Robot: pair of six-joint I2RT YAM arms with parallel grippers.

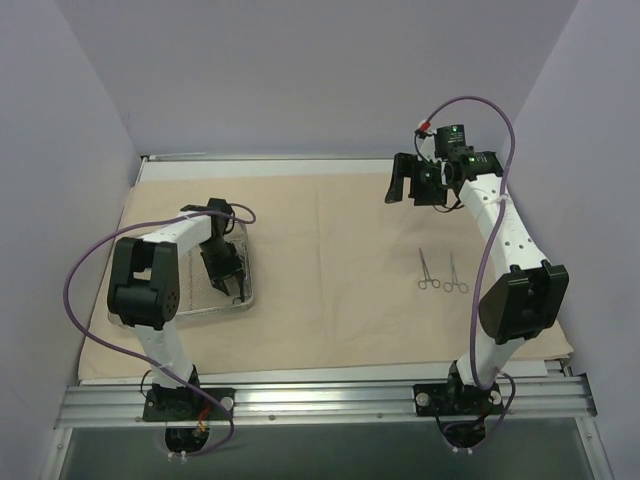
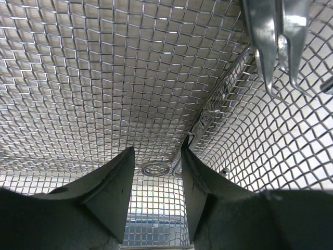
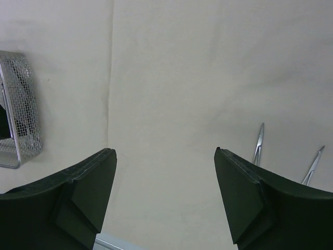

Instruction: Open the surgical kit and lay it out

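A wire mesh basket (image 1: 249, 262) sits at the left of the cloth. Inside it, my left gripper points down, its fingers parted, with a ring-handled metal instrument (image 2: 207, 115) just beyond the tips. That instrument lies along the mesh wall; its finger ring (image 2: 156, 168) shows in the gap between the fingers, not visibly gripped. Another steel tool with thin prongs (image 2: 263, 47) is at the upper right of the left wrist view. My right gripper stands wide open over bare cloth, empty. Two scissor-like instruments (image 1: 425, 269) (image 1: 455, 274) lie side by side on the right.
Beige cloth (image 1: 300, 280) covers the table, its middle clear between basket and laid-out instruments. Walls (image 1: 325, 80) enclose the back and both sides. Purple cables (image 1: 485, 265) loop along both arms.
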